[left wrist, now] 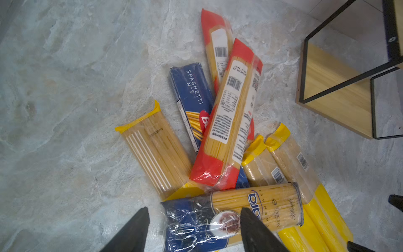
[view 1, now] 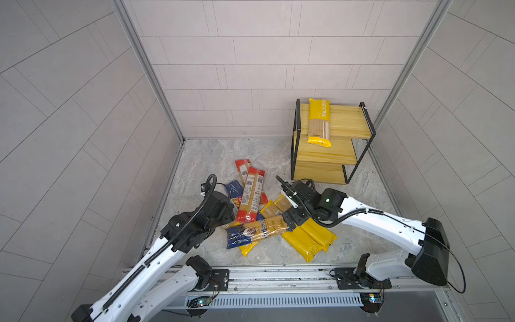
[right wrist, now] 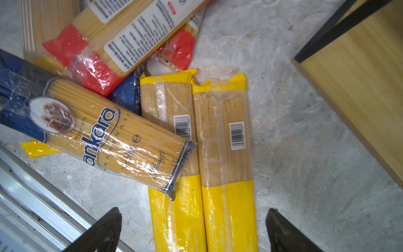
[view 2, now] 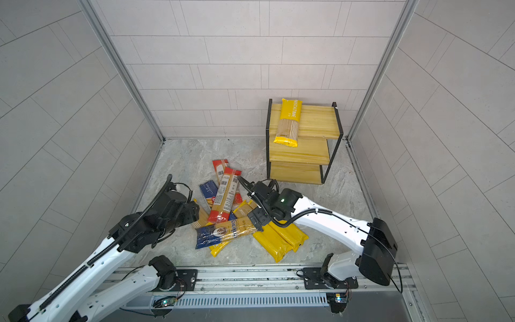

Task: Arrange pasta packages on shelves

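Note:
A heap of pasta packs lies on the floor: red packs (left wrist: 226,117), a blue spaghetti pack (left wrist: 186,90), a blue-and-yellow Ankara pack (left wrist: 193,224) across the front, and yellow packs (right wrist: 224,214) at the right. One yellow pack (view 1: 319,122) lies on the top shelf of the wooden rack (view 1: 348,120). My left gripper is above the heap's left front, apparently open with nothing held. My right gripper hangs open over the two yellow packs, whose upper halves show barcodes.
The rack stands back right, with bare middle and bottom shelves. Bare floor lies left of and behind the heap. A metal rail (view 1: 268,272) runs along the front edge; tiled walls enclose the sides and back.

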